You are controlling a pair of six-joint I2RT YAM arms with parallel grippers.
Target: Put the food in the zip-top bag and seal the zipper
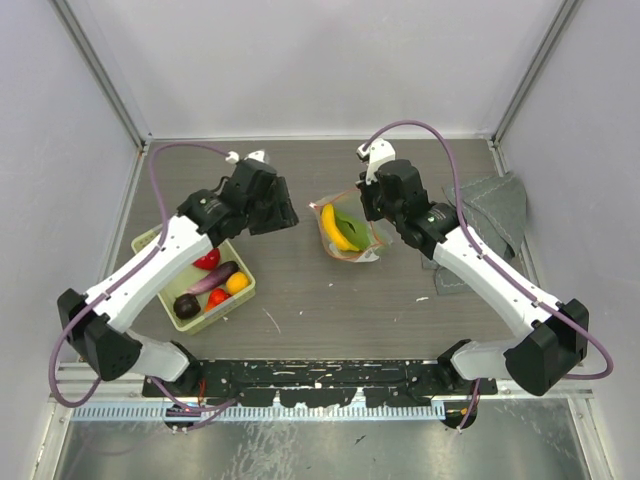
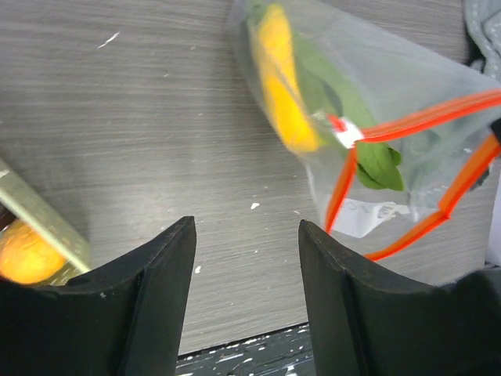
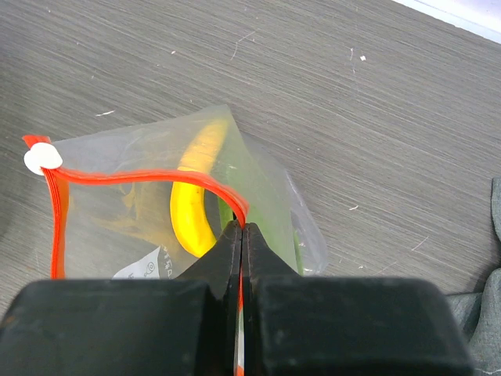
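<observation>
The clear zip top bag (image 1: 352,198) with its orange zipper edge (image 3: 149,175) hangs open at mid-table. Inside it lie a yellow banana (image 3: 189,215) and a green item (image 2: 344,94), perhaps a pepper or leaf. My right gripper is shut on the bag's zipper edge. To the left of the bag, my left gripper (image 1: 290,215) stands open, apart from it. Bare table shows between its fingers in the left wrist view. The white slider (image 3: 43,158) sits at a corner of the zipper.
A pale green basket (image 1: 247,290) at the left holds an eggplant (image 1: 212,278), an orange (image 1: 237,282), tomatoes and a dark round item. Grey cloth (image 1: 492,212) lies at the right. The table in front of the bag is clear.
</observation>
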